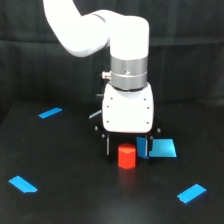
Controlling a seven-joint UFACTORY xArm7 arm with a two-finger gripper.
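Observation:
A small red block [127, 157] stands on the dark table near the middle of the camera view. Over it hangs my white arm's gripper [129, 152], open, with its dark fingers spread to either side of the block's upper part. I see a gap between each finger and the block. How far the fingertips reach down beside it is hard to tell against the dark table. The right finger crosses in front of a blue patch just right of the block.
A light blue square [163, 148] lies just right of the gripper. Blue strips mark the table at far left [50, 113], near left [23, 184] and near right [191, 193]. The rest of the table looks clear, with a dark curtain behind.

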